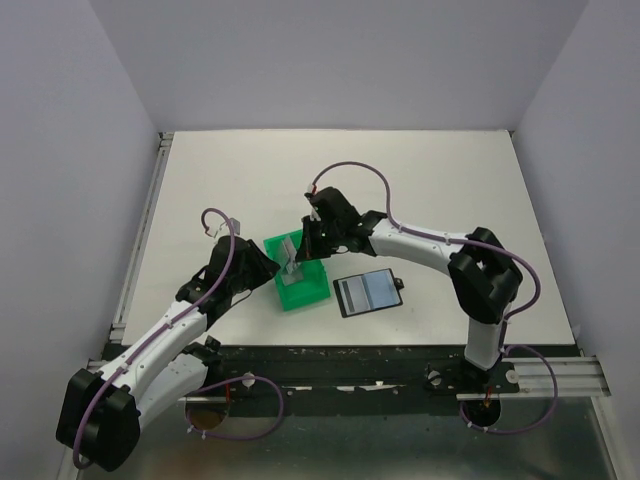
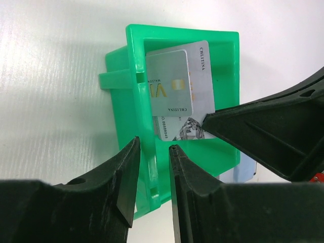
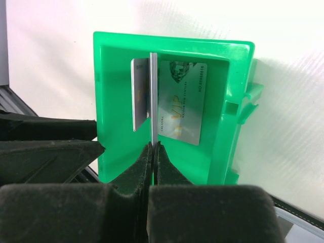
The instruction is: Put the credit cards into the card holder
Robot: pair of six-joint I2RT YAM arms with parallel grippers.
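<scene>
The green box (image 1: pixel 304 291) stands mid-table. Over it, my right gripper is shut on a card (image 3: pixel 154 91), seen edge-on, perhaps more than one together. A smaller grey card (image 2: pixel 167 83) overlaps the held one's face; whether the fingers also grip it cannot be told. Another silver card (image 3: pixel 183 101) lies on the box floor. My left gripper is part open at the box's near wall, its two fingertips on either side of the green rim. Right of the box, the card holder (image 1: pixel 367 292) lies flat on the table.
A black strap or clasp (image 1: pixel 399 283) sticks out at the holder's right side. Wide bare table (image 1: pixel 450 180) lies behind and to the right. The dark front edge (image 1: pixel 400 352) of the table runs just below the holder.
</scene>
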